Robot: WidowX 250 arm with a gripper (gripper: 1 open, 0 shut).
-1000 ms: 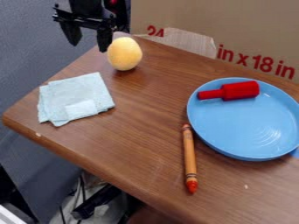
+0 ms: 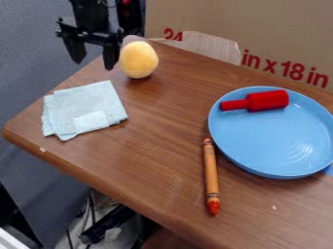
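Observation:
My black gripper [image 2: 93, 53] hangs at the top left of the camera view, over the table's far left edge, its two fingers apart. A yellow egg-shaped object [image 2: 139, 60] stands on the table just right of it. A folded light blue cloth [image 2: 84, 110] lies at the left. An orange crayon [image 2: 211, 175] lies near the middle right. A red cylinder with a handle [image 2: 264, 100] rests on a blue plate [image 2: 271, 144] at the right.
The wooden table [image 2: 143, 165] is clear in its middle and near part. A cardboard box [image 2: 247, 29] with red lettering stands along the back.
My gripper has moved down, now lower beside the yellow object. The objects on the table have not visibly moved.

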